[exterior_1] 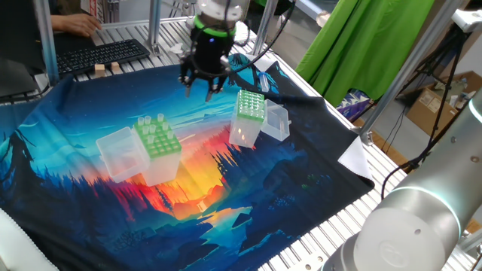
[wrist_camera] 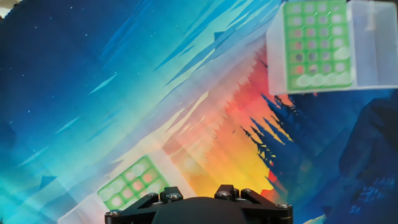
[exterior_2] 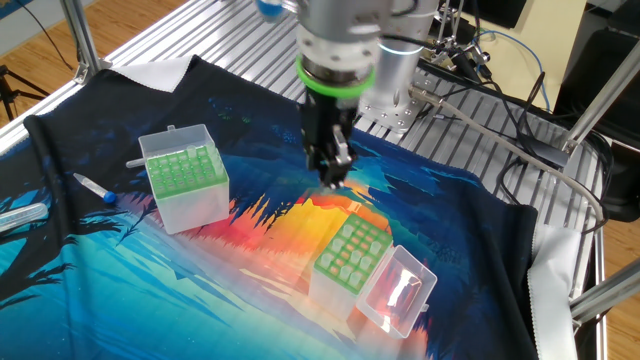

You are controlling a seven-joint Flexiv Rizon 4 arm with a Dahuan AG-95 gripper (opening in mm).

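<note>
My gripper (exterior_1: 198,94) hangs above the far side of the cloth, empty, its fingers apart. In the wrist view the gripper shows two separated fingertips at the bottom edge with nothing between them. A clear box with a green rack (exterior_1: 158,144) stands on the cloth at left, a few clear tubes sticking up from it; its open lid (exterior_1: 123,154) lies against its side. The second box, its green rack (exterior_1: 250,105) mostly empty, stands farther right with its lid (exterior_1: 276,120) open. Both boxes are apart from the gripper.
A blue-capped pen or tube (exterior_2: 96,189) lies on the cloth beside the second box. Another slim clear item (exterior_2: 22,216) lies at the left edge. A keyboard (exterior_1: 103,56) and a person's hand (exterior_1: 75,24) are at the far left. The cloth's front part (exterior_1: 248,218) is free.
</note>
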